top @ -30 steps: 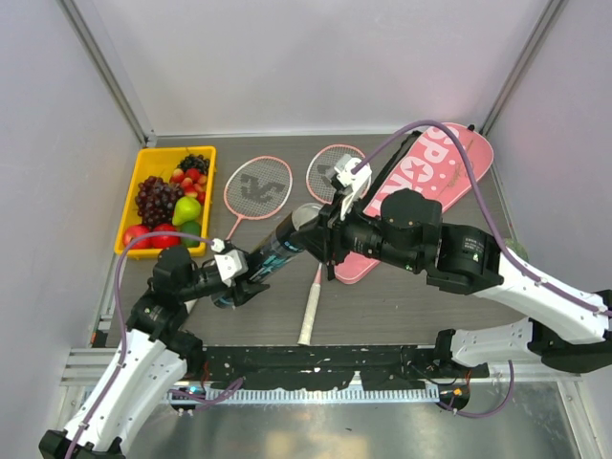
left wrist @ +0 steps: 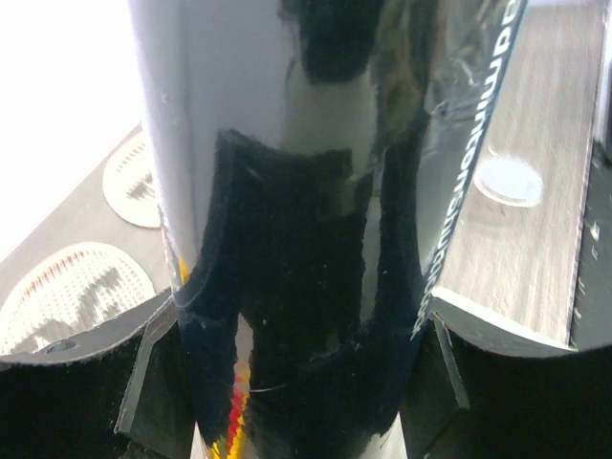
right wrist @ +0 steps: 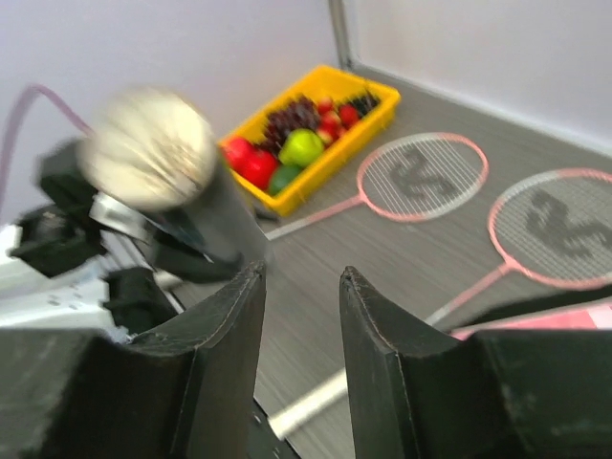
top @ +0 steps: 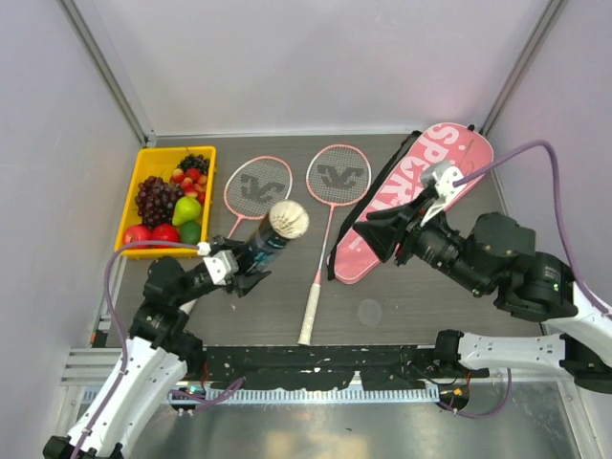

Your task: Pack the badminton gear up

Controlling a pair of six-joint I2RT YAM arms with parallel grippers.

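My left gripper [top: 247,275] is shut on a dark shuttlecock tube [top: 263,247], whose end shows pale shuttlecock feathers [top: 289,219]; the tube fills the left wrist view. My right gripper [top: 382,239] hangs apart from it, over the pink racket bag [top: 350,256]; its fingers stand part open with nothing seen between them. Two pink rackets lie on the table: one racket [top: 256,186] with its handle partly hidden behind the left arm, the other racket [top: 338,175] with its white handle pointing toward the front.
A yellow crate of fruit [top: 131,199] stands at the back left. A clear round disc [top: 370,312] lies on the grey table [top: 421,316] right of the middle racket's handle. Walls enclose the back and sides.
My right gripper has moved right, away from the tube's end, where feathers now show. The tube in my left gripper is slightly higher and tilted. The middle racket's head is now uncovered.
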